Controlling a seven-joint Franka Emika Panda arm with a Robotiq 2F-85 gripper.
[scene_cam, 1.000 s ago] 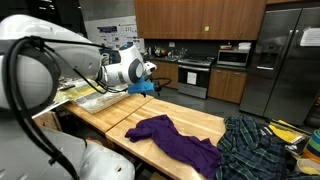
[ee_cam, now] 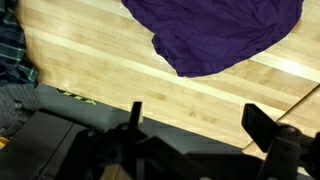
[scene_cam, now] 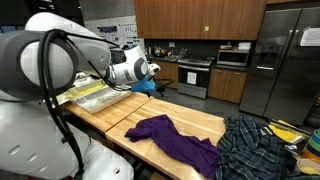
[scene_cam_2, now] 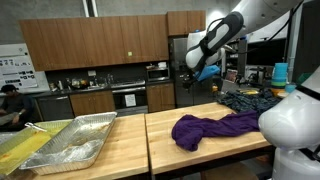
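Note:
A purple cloth lies crumpled and spread across the wooden table. In exterior view 2 the same cloth stretches toward the right side of the tabletop. High above the table, my gripper hangs clear of the cloth. From the wrist view, the gripper has its two dark fingers wide apart, with only bare wood and the table's edge seen between them. The cloth fills the upper part of that view, beyond the fingertips and not touched by them.
A dark plaid cloth is heaped at the table's right end. Beside it are colourful containers. A foil tray stands at the opposite end. Bare wood lies between the tray and the purple cloth.
My arm has shifted slightly over the last second, the gripper moving a little to the right in exterior view 1. The purple cloth and the other objects have stayed put.

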